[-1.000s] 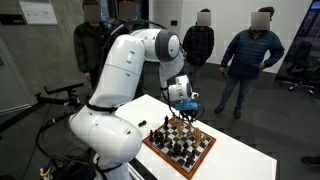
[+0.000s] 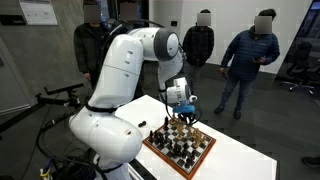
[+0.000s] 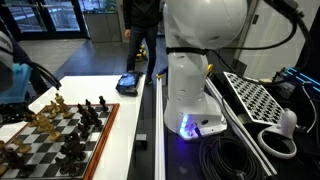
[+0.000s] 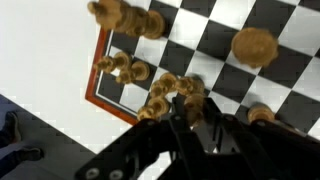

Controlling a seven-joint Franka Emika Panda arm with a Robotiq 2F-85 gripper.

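Observation:
The chessboard point(image 2: 207, 141) lies on the white table, with black and tan pieces standing on it. In the wrist view, my gripper reaches down over the board's tan side, its dark fingers shut on a tan chess piece point(image 4: 193, 100). The fingers hide the lower part of that piece, so whether its base touches the board cannot be told. Tan pawns point(image 4: 140, 71) stand close by toward the board's edge, and another tan piece point(image 4: 255, 47) stands across from them.
Several black pieces point(image 3: 72, 150) crowd the opposite side of the board. Bare white table point(image 2: 240, 160) extends right of it. A dark device point(image 3: 128, 82) lies near the table's edge. People point(image 2: 252, 58) stand behind the table.
My arm has shifted only slightly around the far side of the board. The visible pieces appear to stay in place.

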